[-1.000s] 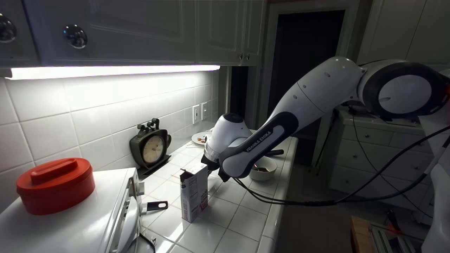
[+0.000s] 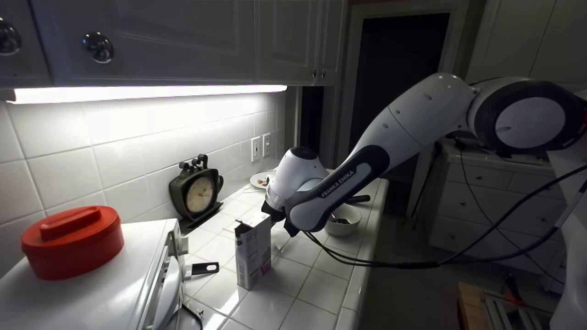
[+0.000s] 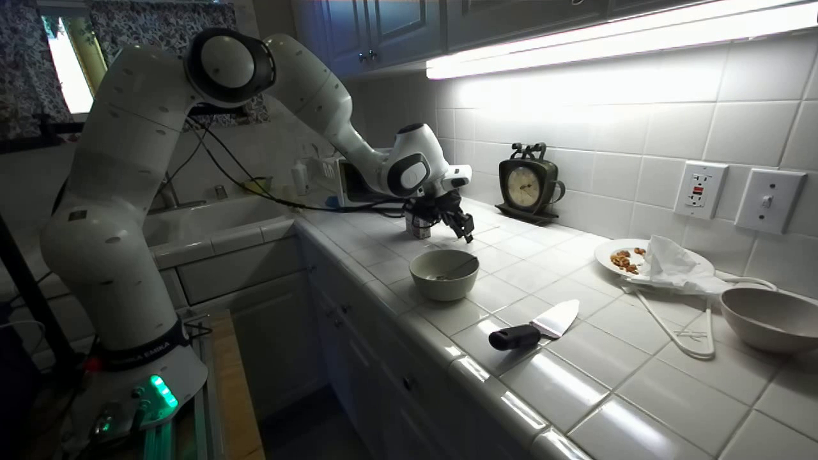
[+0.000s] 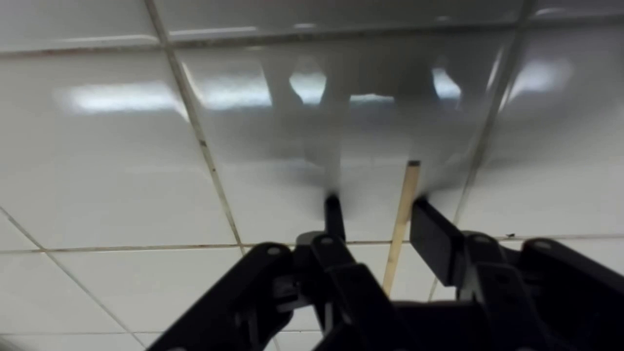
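Note:
In the wrist view a thin pale wooden stick (image 4: pixel 403 216) with a dark tip runs along the white tiled counter. My gripper points down over it, with its two black fingers apart and the stick between them. The stick passes close to the right finger (image 4: pixel 436 243), with a wider space towards the left one; neither clearly grips it. Its lower end is hidden behind the gripper. From the side, my gripper (image 3: pixel 465 234) hangs low over the counter, beyond the pale bowl (image 3: pixel 443 277).
An open carton (image 2: pixel 253 253) stands close to the gripper. By the wall is a dark clock (image 3: pixel 525 185). A black-handled server (image 3: pixel 534 328), a plate with scraps (image 3: pixel 609 259) and a second bowl (image 3: pixel 774 321) occupy the counter's other end. The red lidded pot (image 2: pixel 74 247) sits on a white appliance.
The arm has barely shifted in exterior view 1. The carton, bowl and other objects are where they were.

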